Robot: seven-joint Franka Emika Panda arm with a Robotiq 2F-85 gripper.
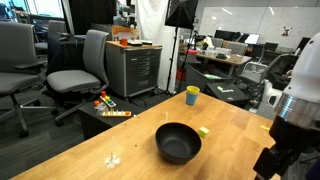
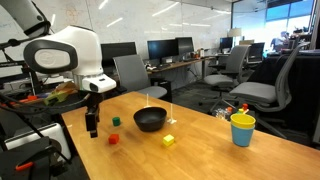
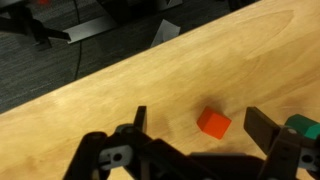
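Note:
My gripper is open in the wrist view, its dark fingers spread wide with nothing held. A small red-orange block [image 3: 213, 122] lies on the wooden table below, between the fingers in that view and nearer the right one. Beyond the right finger, a green block [image 3: 302, 126] sits partly hidden at the edge. In exterior view 2 the gripper [image 2: 92, 128] hangs above the table's near left side, with the red block [image 2: 114, 139] to its right and the green block [image 2: 116, 121] farther back. Exterior view 1 shows only part of the gripper [image 1: 271, 163] at lower right.
A black bowl [image 2: 151, 119] stands mid-table, with a yellow block [image 2: 168, 140] close by. Farther right is a blue and yellow cup [image 2: 242, 130]. A dark box [image 1: 100, 123] with colourful items borders the table. Bare wood surrounds the blocks.

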